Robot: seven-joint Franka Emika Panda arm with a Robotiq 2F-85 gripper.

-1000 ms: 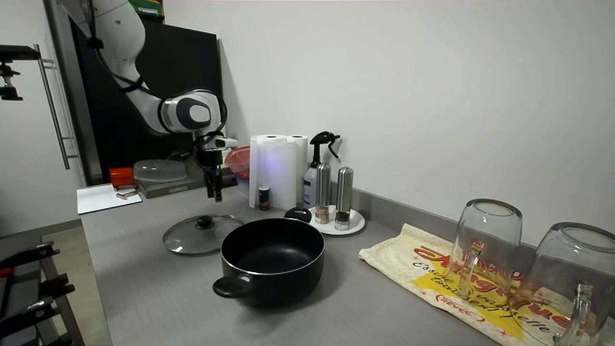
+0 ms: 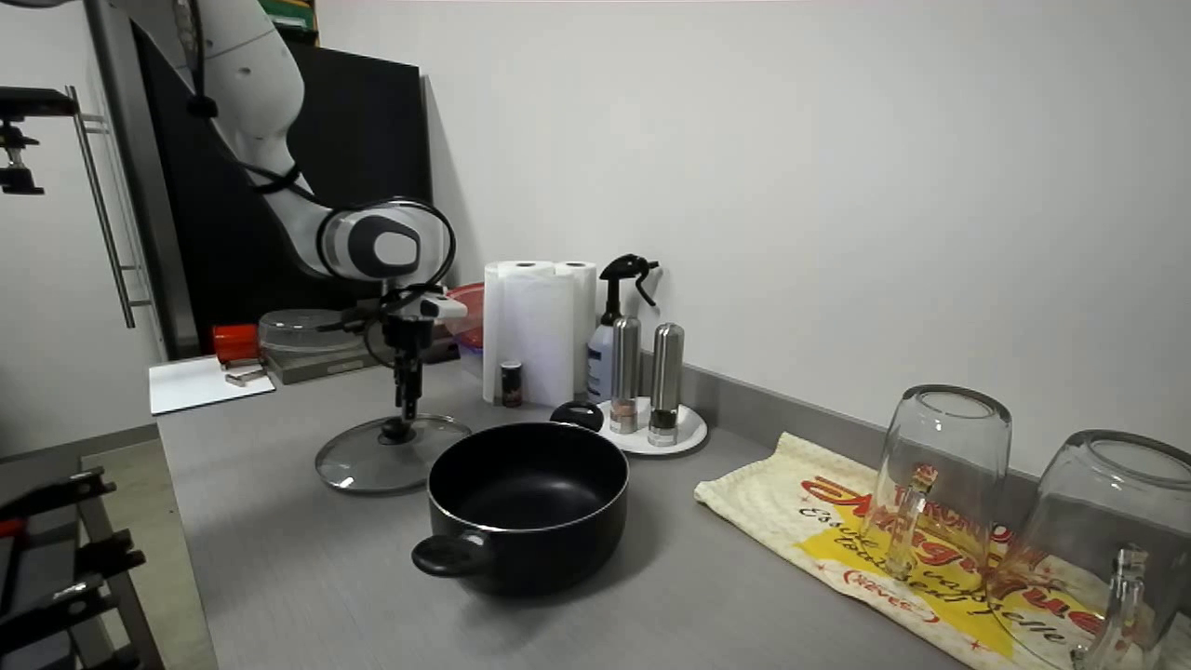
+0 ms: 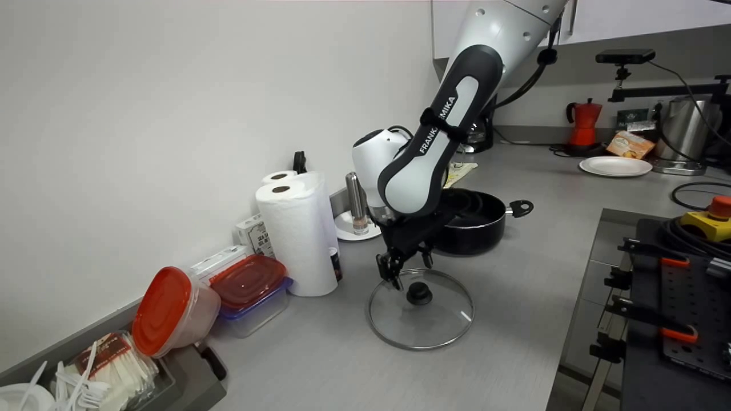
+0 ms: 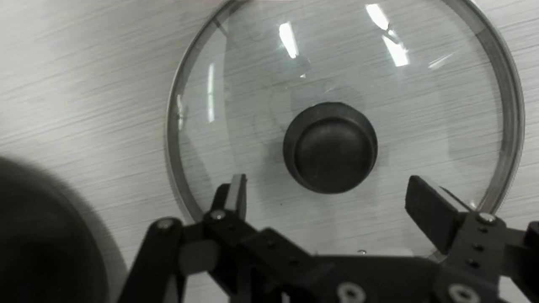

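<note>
A round glass lid (image 2: pixel 363 460) with a steel rim lies flat on the counter, its black knob (image 4: pixel 331 148) pointing up. My gripper is open above the lid, pointing down, with its fingers (image 4: pixel 434 212) wide apart. In the wrist view the knob appears just ahead of the gap between the fingertips, apart from both. Exterior view 2 also has the gripper (image 3: pixel 413 269) close over the lid, by the knob. Right beside the lid stands a black two-handled pot (image 2: pixel 530 536), uncovered and empty as far as its inside shows.
Behind the lid are paper towel rolls (image 2: pixel 539 335), a small dark jar (image 2: pixel 511 384) and a white plate (image 2: pixel 689 431) bearing two grinders. Two glass mugs (image 2: pixel 943 480) rest on a cloth (image 2: pixel 759 491) at right. The front of the counter is clear.
My gripper has come down and slightly toward the lid's knob, from above and behind it. Lid and pot stay where they were.
</note>
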